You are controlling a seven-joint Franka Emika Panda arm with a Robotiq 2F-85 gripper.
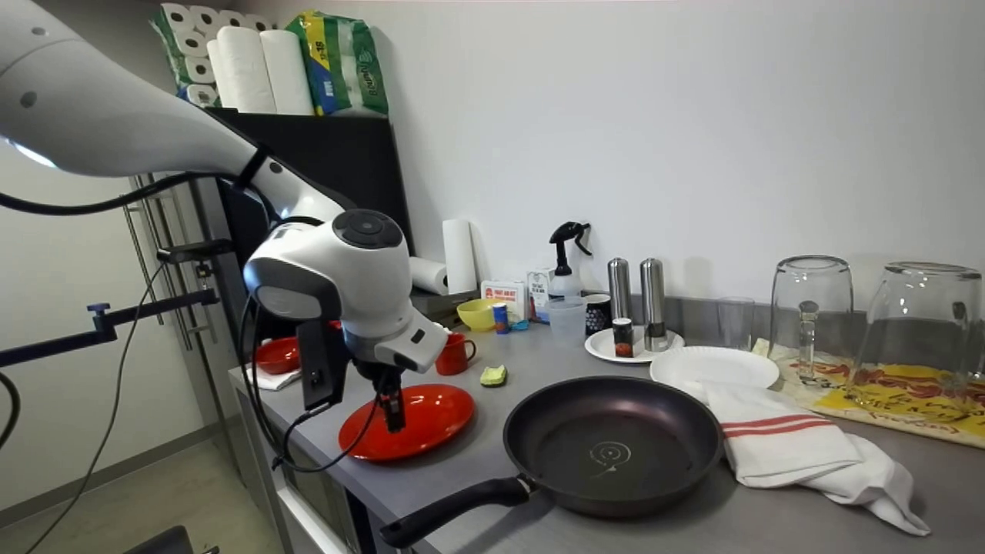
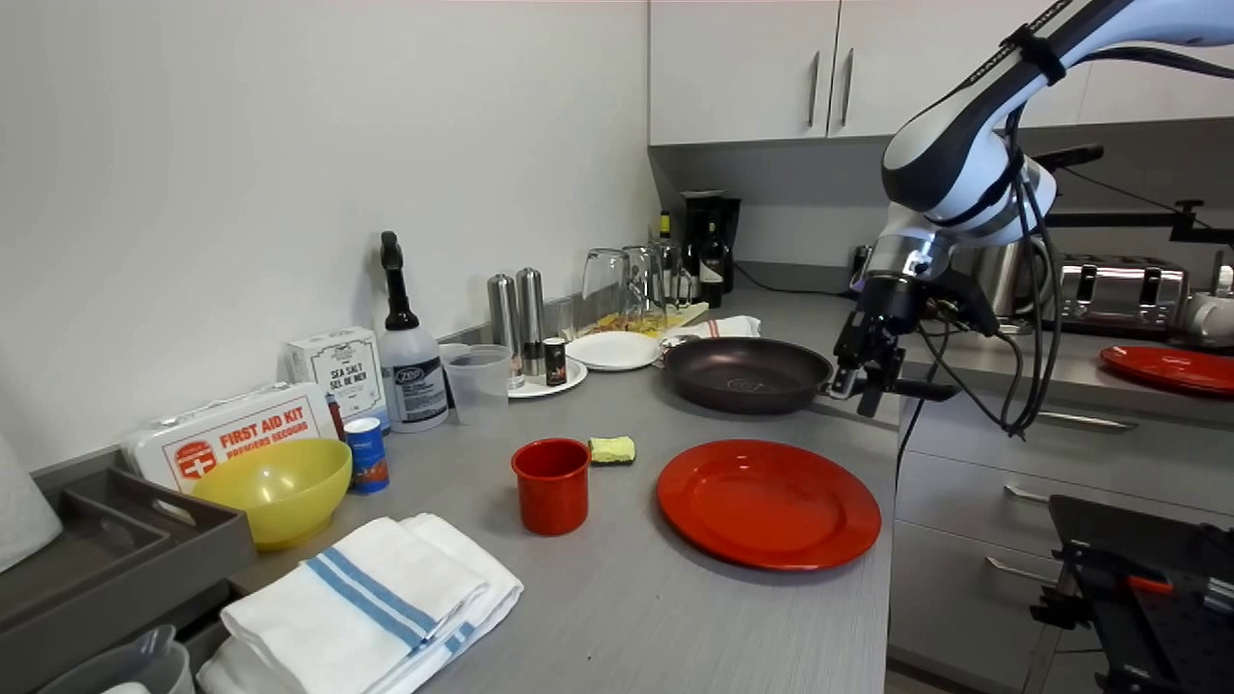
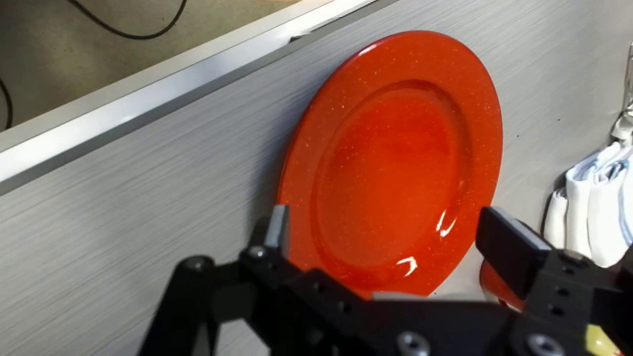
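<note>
My gripper is open, its two dark fingers wide apart with nothing held between them. Beyond the fingertips in the wrist view lies an empty red plate [image 3: 388,172] on the grey counter. From the first exterior side, the gripper [image 1: 393,420] hangs over that red plate [image 1: 439,415], pointing down. How much height separates them is hard to tell. In the second exterior view the gripper [image 2: 862,387] shows near the counter's edge, in front of the black frying pan [image 2: 752,376], with the plate [image 2: 769,503] closer to the camera.
A red mug [image 2: 551,488] and a yellow-green sponge [image 2: 612,450] stand beside the plate. The pan's handle [image 1: 462,508] sticks out toward the counter edge. Folded towels [image 2: 370,596], a yellow bowl [image 2: 283,486] and a spray bottle [image 2: 413,370] sit farther off.
</note>
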